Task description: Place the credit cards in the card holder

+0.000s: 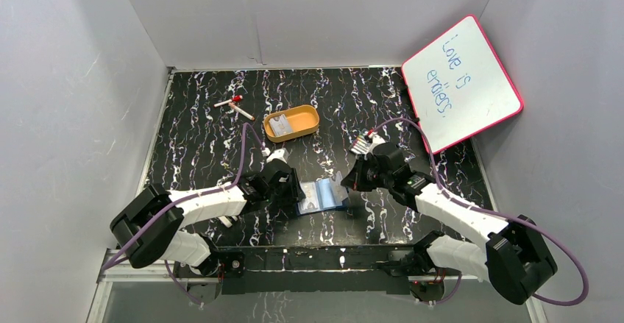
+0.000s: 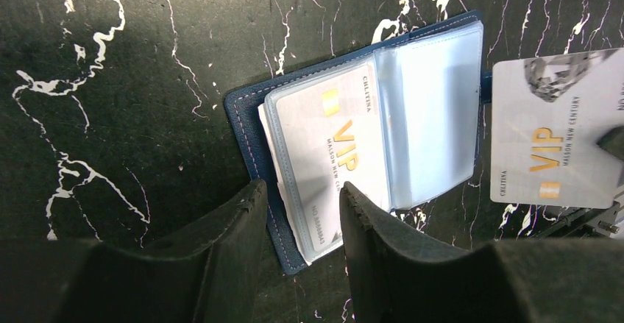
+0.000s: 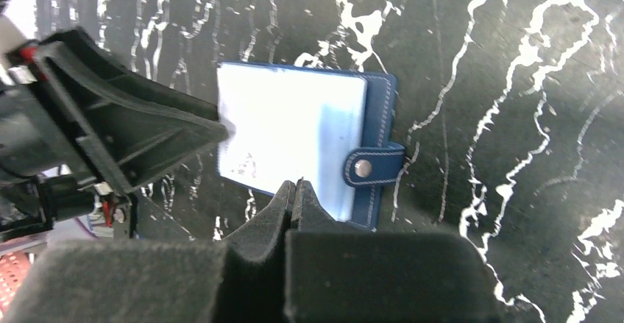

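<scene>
A blue card holder (image 2: 434, 109) lies open on the marble table, a stack of VIP cards (image 2: 331, 146) in its left sleeve and a clear sleeve on the right. My left gripper is over its left edge, fingers parted with nothing visibly gripped between them. My right gripper (image 1: 348, 182) holds a thin VIP card (image 2: 553, 128) just above and right of the holder. In the right wrist view its fingertips (image 3: 289, 209) are closed together and the card is hidden.
An orange tray (image 1: 302, 121) with a card sits behind the holder. Markers (image 1: 241, 111) lie back left, more small items (image 1: 360, 144) behind my right arm. A whiteboard (image 1: 460, 84) leans at the right. Open table surrounds the holder.
</scene>
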